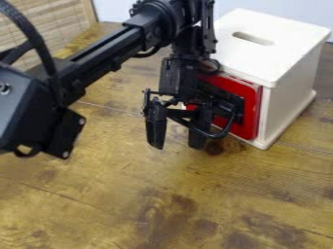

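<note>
My gripper (pixel 177 130) hangs low over the wooden floor, directly in front of a white box (pixel 286 58) with a red-framed front (pixel 248 117). Its two black fingers point down and stand apart with a gap between them, and I see nothing held in that gap. The right finger is close against the red front and partly covers it. A slot shows in the box's top.
The wooden surface (pixel 156 204) is clear in front and to the left. A wicker panel (pixel 18 97) sits at the upper left, partly behind the arm. The box fills the back right.
</note>
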